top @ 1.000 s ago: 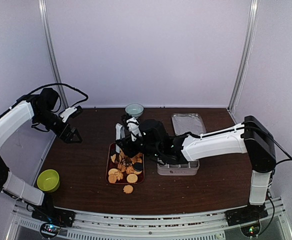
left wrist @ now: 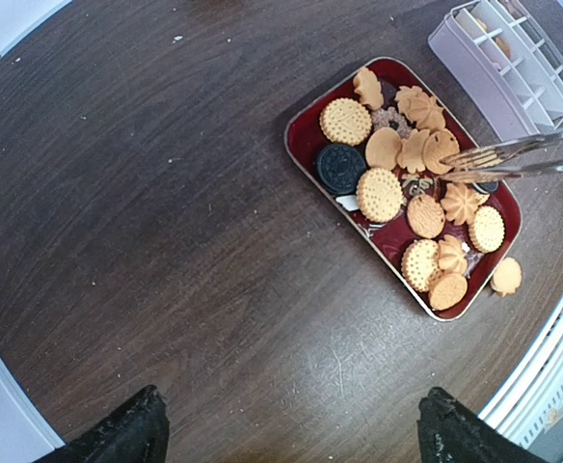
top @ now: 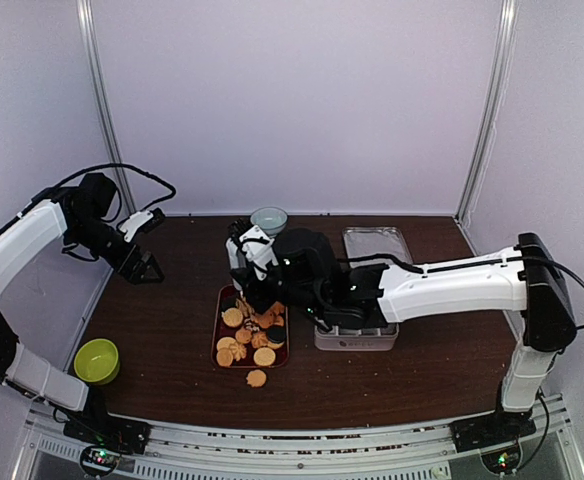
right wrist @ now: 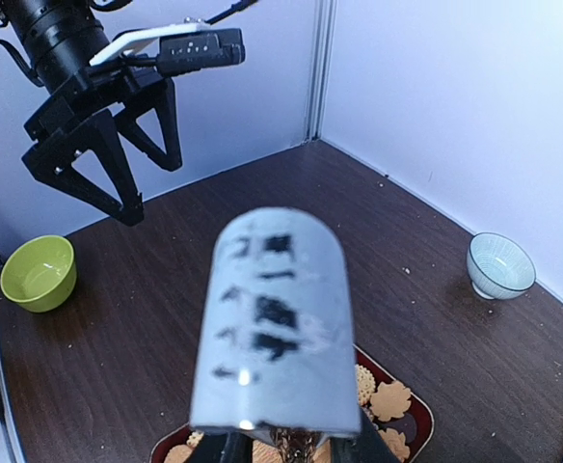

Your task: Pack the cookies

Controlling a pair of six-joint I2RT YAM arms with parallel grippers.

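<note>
A red tray (left wrist: pixel 397 251) of mixed cookies sits mid-table, with sandwich cookies, a dark cookie (left wrist: pixel 339 168) and flower shapes; one cookie (left wrist: pixel 506 276) lies outside it. My right gripper hangs over the tray; in the left wrist view metal tongs (left wrist: pixel 513 172) reach down among the cookies from its side, and in the right wrist view their pale handle fills the centre, hiding the tips. Whether my right gripper is open or shut is unclear. The lilac divided box (left wrist: pixel 465 72) is partly behind the right arm. My left gripper (top: pixel 142 268) hangs open at the left, above bare table (left wrist: pixel 166 241).
A green bowl (top: pixel 96 361) is at front left, a pale bowl (top: pixel 269 219) at the back, a silver tray (top: pixel 377 246) at back right.
The right arm has shifted slightly, its elbow moving right and its gripper staying over the cookie tray. The left arm has not moved.
</note>
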